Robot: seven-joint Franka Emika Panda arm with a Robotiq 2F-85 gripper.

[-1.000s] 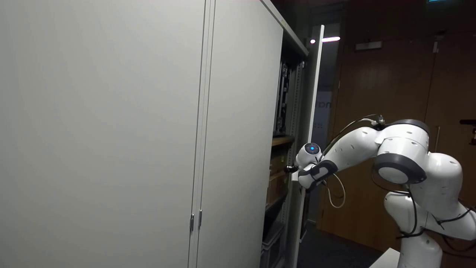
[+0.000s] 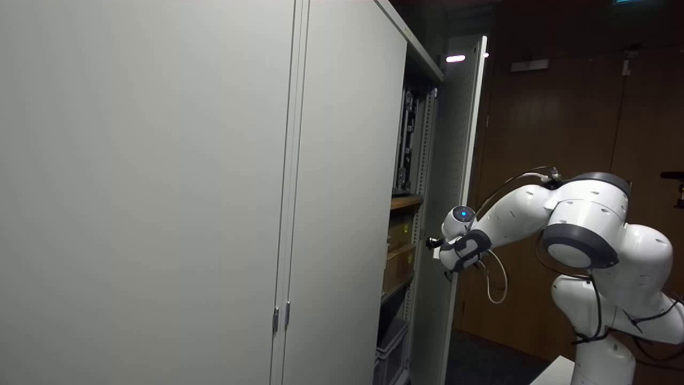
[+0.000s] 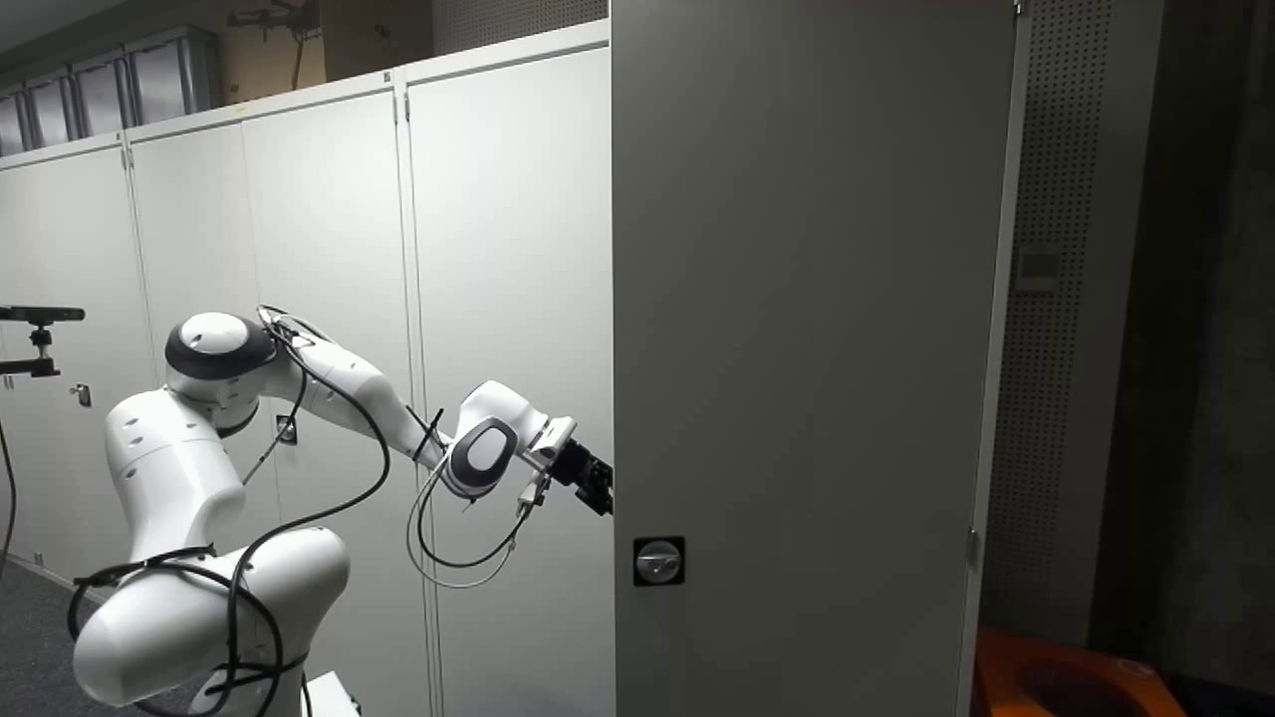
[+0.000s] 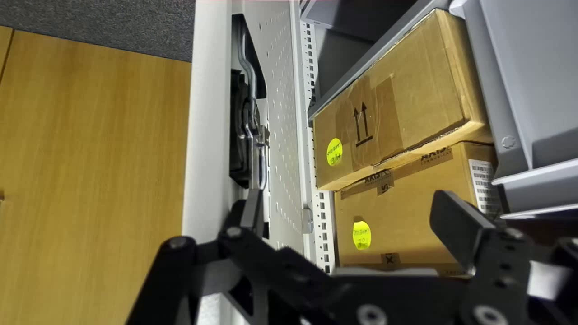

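Note:
The cabinet door (image 2: 471, 128) stands swung open at the right end of the cabinet. In the wrist view its pale edge (image 4: 208, 108) runs down left of centre, with a dark latch (image 4: 238, 141) set into its perforated inner face (image 4: 284, 135). My gripper is open, with a wide gap and nothing held between its fingers. The left finger (image 4: 252, 211) lies close along the door's inner side below the latch; whether it touches cannot be told. In exterior view 2 the door's outer face (image 3: 813, 299), bearing a round lock (image 3: 658, 561), hides my fingertips.
Cardboard boxes (image 4: 395, 103) are stacked on a shelf inside the cabinet, beside a grey bin (image 4: 547, 76). Beyond the door edge lie dark floor (image 4: 108, 24) and a wooden door (image 2: 551, 192). An orange object (image 3: 1070, 675) sits low behind the cabinet door.
The cabinet door has swung wider, its free edge moving right in exterior view 1. My arm and gripper have shifted right along with it.

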